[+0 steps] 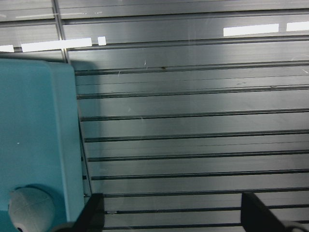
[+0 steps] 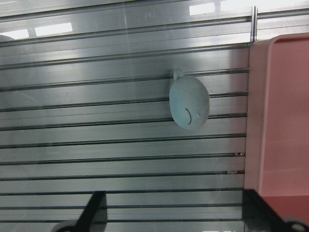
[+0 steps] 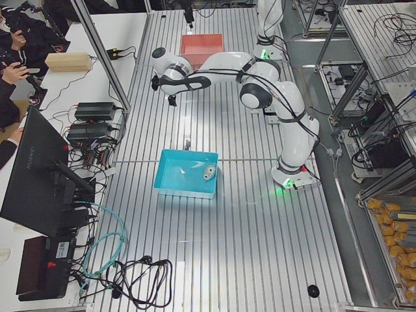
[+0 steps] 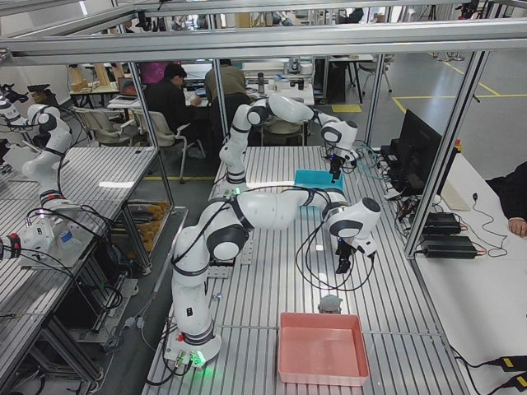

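Note:
A pale plush toy [image 2: 189,103] with a small curved mark lies on the slatted table beside the pink bin [image 4: 323,350]. My right gripper [image 4: 352,262] hangs above that area; in its wrist view it is open and empty. My left gripper [image 3: 162,92] is raised near the blue bin [image 3: 170,172] and is open and empty in its wrist view. Another pale plush [image 1: 31,210] lies inside the blue bin against its wall.
Metal frame posts edge the table [image 3: 227,247]. A monitor [image 3: 45,172], power units and cables line one side, with coiled cables on the table's near corner. The middle around the bins is mostly clear.

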